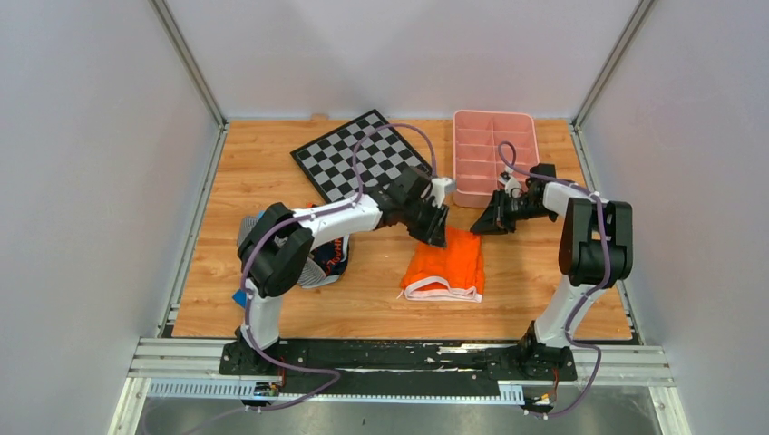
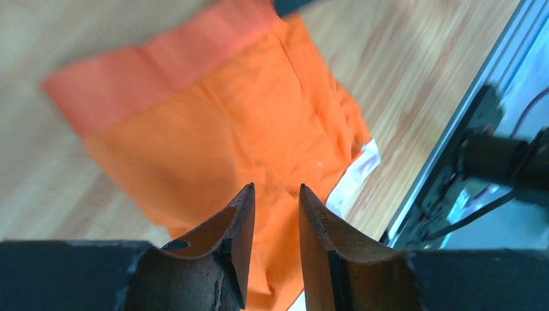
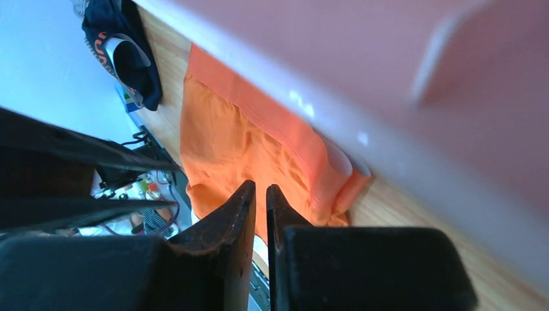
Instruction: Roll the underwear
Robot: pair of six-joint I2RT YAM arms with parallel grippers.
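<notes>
The orange underwear (image 1: 444, 272) lies flat on the table, its white band toward the near edge; the left wrist view shows its orange fabric (image 2: 213, 136) below me. My left gripper (image 1: 435, 236) hangs over the fabric's upper part, open with nothing between its fingertips. My right gripper (image 1: 484, 223) is by the far right corner of the underwear, beside the pink bin. In the right wrist view its fingers are close together in front of the folded edge (image 3: 324, 168); whether they touch it is unclear.
The pink divided bin (image 1: 494, 122) stands at the back right, very near my right gripper. A checkerboard (image 1: 345, 154) lies at the back left. Dark clothing (image 1: 331, 258) and other items lie at the left. The table right of the underwear is clear.
</notes>
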